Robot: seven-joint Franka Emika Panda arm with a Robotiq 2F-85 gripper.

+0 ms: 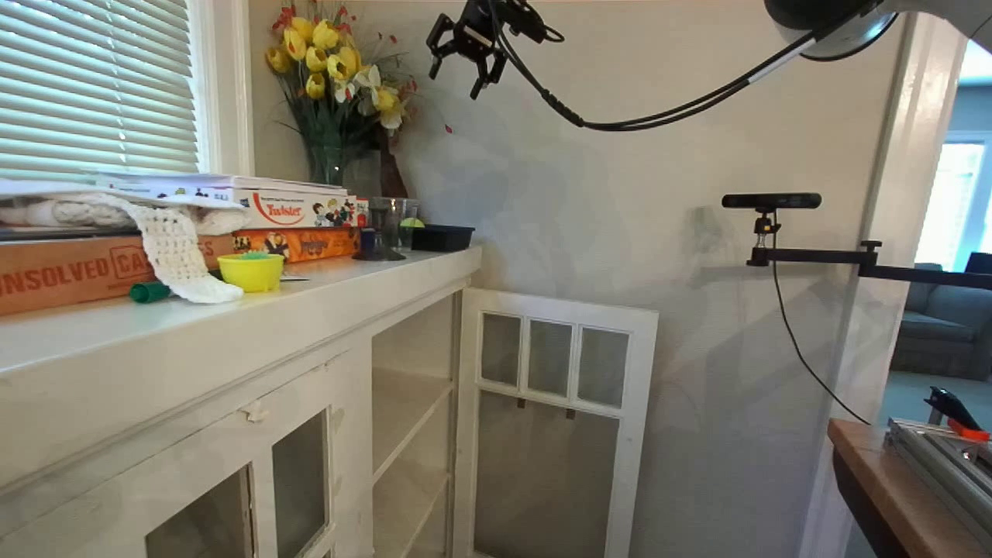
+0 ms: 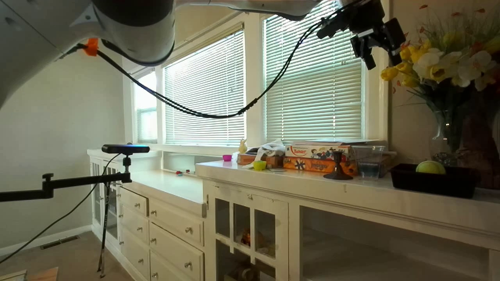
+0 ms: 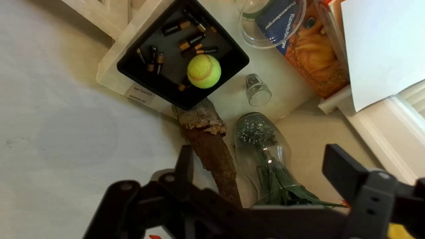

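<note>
High above the counter, my gripper hangs open, nothing between its fingers. In the wrist view its black fingers are spread wide. Beyond them lies a black tray at the counter's corner. A yellow-green tennis ball rests in the tray among several batteries. From exterior view 2 the ball pokes over the tray's rim, below and to the right of my gripper.
Beside the tray stand a clear cup, a dark candlestick, a small glass and a flower vase. Stacked game boxes and a yellow bowl sit along the counter. One cabinet door stands ajar below.
</note>
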